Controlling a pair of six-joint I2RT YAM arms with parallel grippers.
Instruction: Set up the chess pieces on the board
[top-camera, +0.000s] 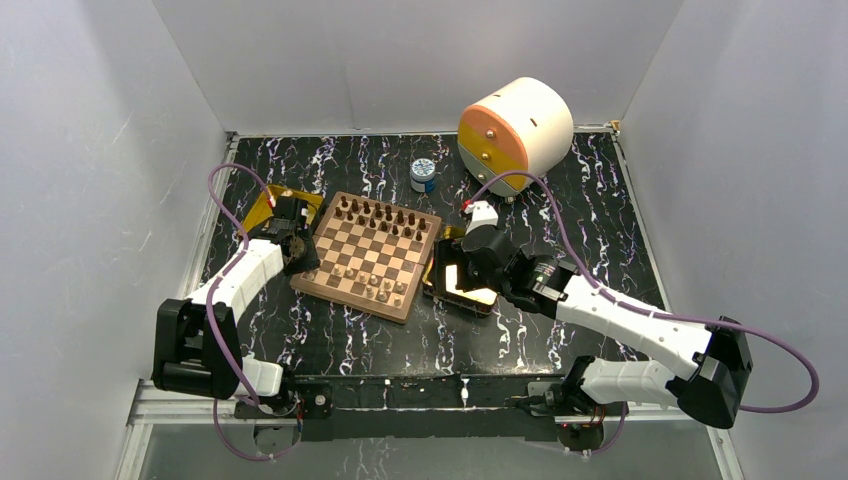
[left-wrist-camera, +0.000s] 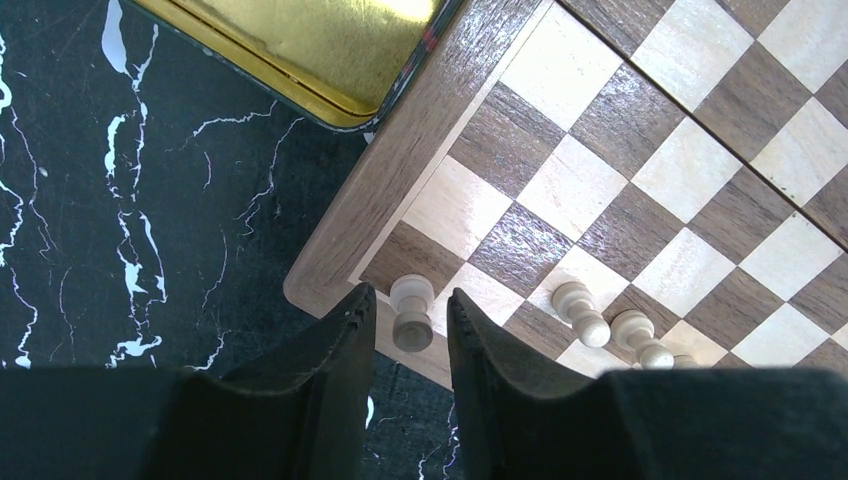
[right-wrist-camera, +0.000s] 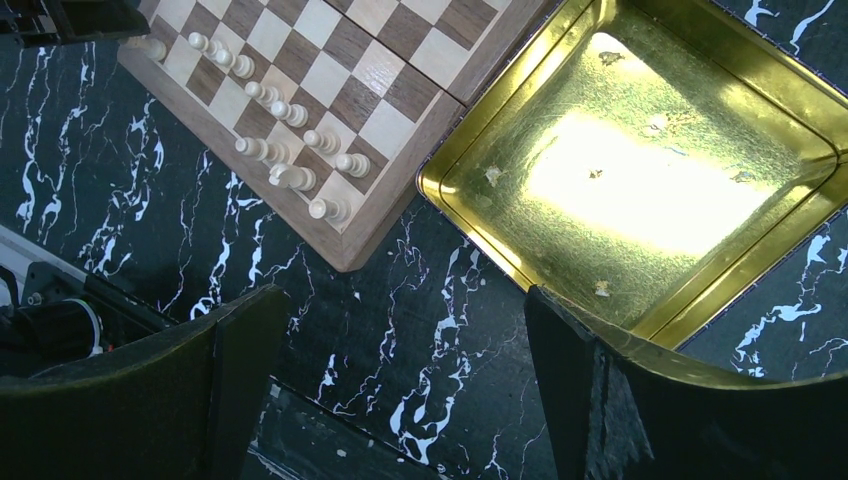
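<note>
The wooden chessboard (top-camera: 365, 250) carries dark pieces along its back edge and white pieces along its front. In the left wrist view, a white piece (left-wrist-camera: 412, 330) stands on the left corner square, between the fingertips of my part-open left gripper; a gap shows beside it, so it is not gripped. More white pieces, such as a pawn (left-wrist-camera: 580, 315), stand to its right. My right gripper is open with nothing between its fingers, beside the board's right end, over the table and a gold tray's edge.
An empty gold tray (right-wrist-camera: 680, 120) lies right of the board; another yellow tray (left-wrist-camera: 300, 40) lies at its left. A blue-labelled jar (top-camera: 422, 176) and a large white cylinder (top-camera: 530, 125) stand at the back. The front table strip is clear.
</note>
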